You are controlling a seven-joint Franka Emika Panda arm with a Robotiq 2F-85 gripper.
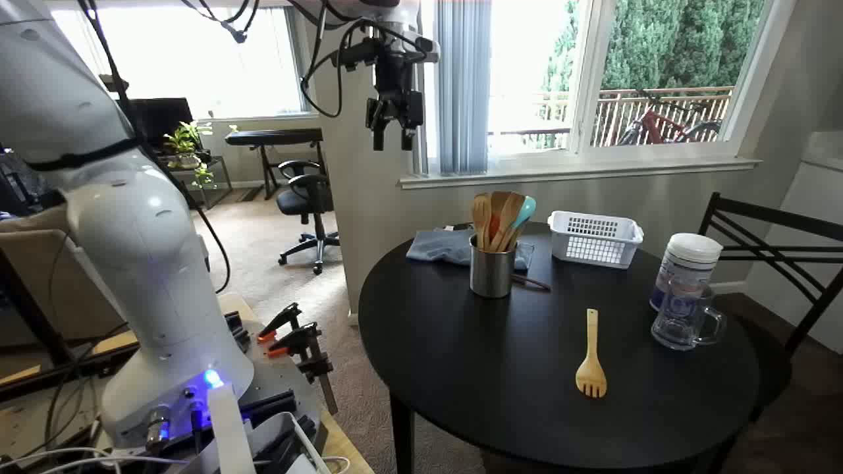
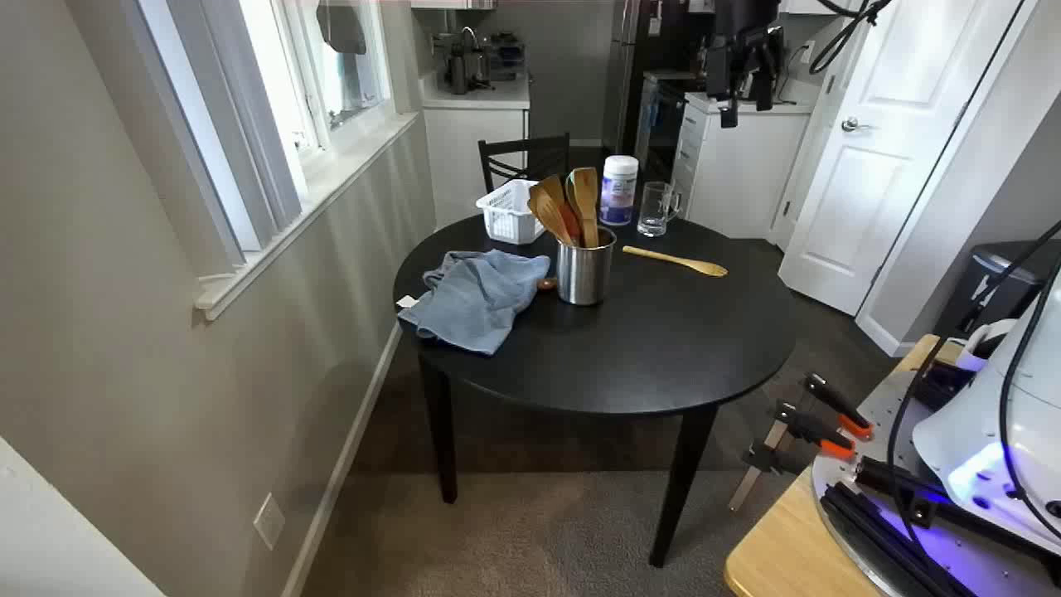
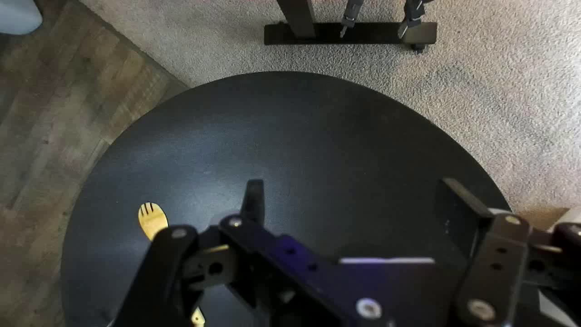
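My gripper (image 1: 392,142) hangs high above the round black table (image 1: 442,379), open, with nothing between its fingers. From above, in the wrist view, its two fingers (image 3: 253,201) stand wide apart over bare tabletop. A wooden spork (image 1: 592,367) lies alone on the table; my gripper's body covers the middle of its handle in the wrist view. Several wooden utensils and a turquoise-ended one (image 1: 525,210) stand in a steel canister (image 1: 491,272). Behind it, a blue-grey cloth (image 2: 477,298) lies crumpled, with a brown handle (image 1: 531,282) sticking out nearby.
A white basket (image 1: 594,238) sits at the window side of the table. A white-lidded tub (image 1: 685,268) and a clear glass mug (image 1: 679,320) stand close together near the edge by the chair (image 1: 778,261). The table's front part is clear.
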